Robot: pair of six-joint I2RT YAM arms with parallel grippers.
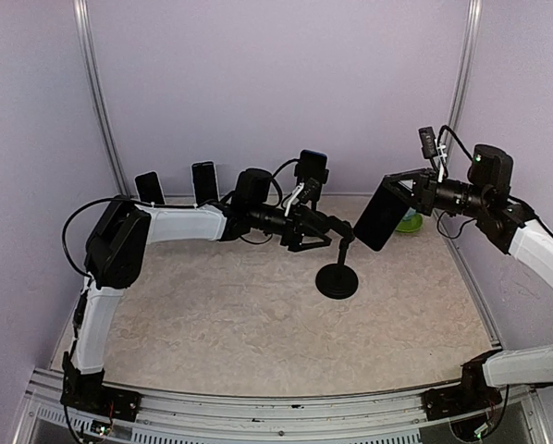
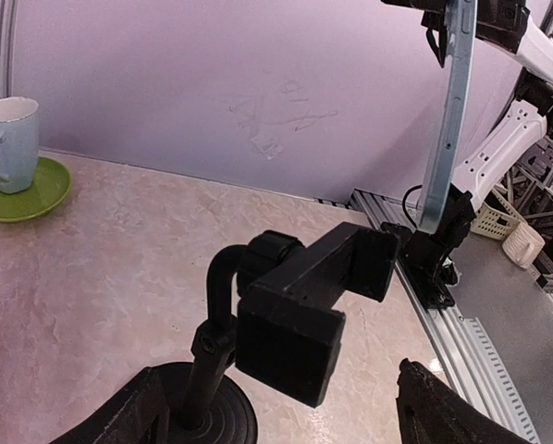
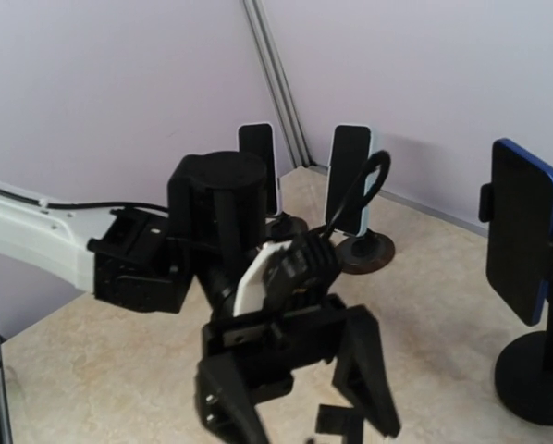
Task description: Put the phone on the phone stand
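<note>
A black phone hangs tilted in my right gripper, which is shut on its upper end, right of and above the empty phone stand. In the left wrist view the phone's silver edge shows at upper right, and the stand's black cradle fills the centre on a bent arm. My left gripper is just left of the stand's head, its fingers apart on either side of it in the left wrist view, not seen closed on it.
Other stands holding phones line the back. A green plate with a mug stands at back right. The table's middle front is clear; a rail runs along the front edge.
</note>
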